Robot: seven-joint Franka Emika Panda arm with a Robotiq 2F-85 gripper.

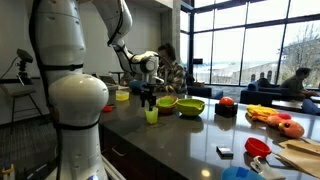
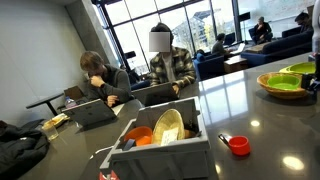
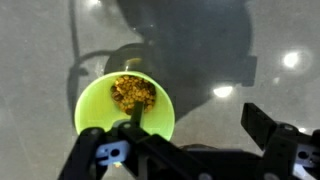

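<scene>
A lime-green cup (image 1: 152,117) stands upright on the dark grey table, just below my gripper (image 1: 149,101). Seen from above in the wrist view, the cup (image 3: 88,105) holds small orange-brown pieces. My gripper is open, its two black fingers (image 3: 88,152) wide apart. The left finger overlaps the cup's lower rim in that view, and the cup lies toward the left side of the gap. Whether they touch cannot be told.
Behind the cup are a green bowl (image 1: 196,93) and baskets. A red cup (image 1: 257,147), a blue item (image 1: 240,174) and a wooden board (image 1: 300,156) lie nearer right. A grey bin (image 2: 160,158) holds bowls. People sit behind the table. The table's middle is fairly clear.
</scene>
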